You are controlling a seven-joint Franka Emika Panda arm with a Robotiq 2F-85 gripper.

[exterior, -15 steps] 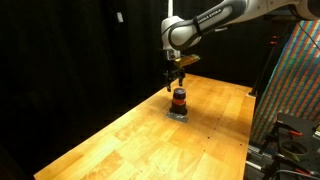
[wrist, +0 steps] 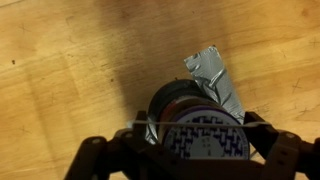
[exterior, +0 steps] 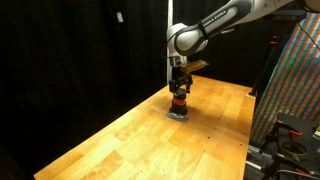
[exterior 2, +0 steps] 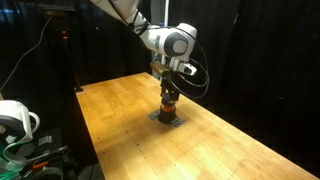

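Note:
A dark canister with a red-orange band (exterior: 179, 102) stands upright on the wooden table, with silver tape (wrist: 209, 72) at its foot. In the wrist view its round lid (wrist: 205, 140), pale with dark markings, faces the camera between the two fingers. My gripper (exterior 2: 168, 95) is open and points down right over the canister's top. From these views I cannot tell whether the fingers touch the canister's sides. A thin pale line (wrist: 190, 124) crosses the wrist view in front of the lid.
The wooden table (exterior: 120, 145) is otherwise clear around the canister. Black curtains (exterior: 70, 60) hang behind it. A dark stand or cart (exterior: 292, 145) with equipment is beside the table at the right of exterior view 1.
The arm has moved down and slightly right in exterior view 1, from above the canister to its top. The canister has not visibly moved.

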